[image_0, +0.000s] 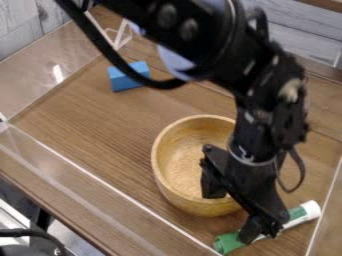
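Note:
My black gripper (243, 196) is low over the right part of the yellow bowl (182, 150), its fingers open and pointing down, one inside the bowl and the other by the green and white tube (230, 241). The tube lies at the bottom right, outside the bowl, partly hidden by the gripper. Whether the fingers touch it I cannot tell.
A blue block (130, 75) sits at the back left of the wooden tray floor (94, 130). The left half of the floor is mostly clear. Clear walls edge the tray.

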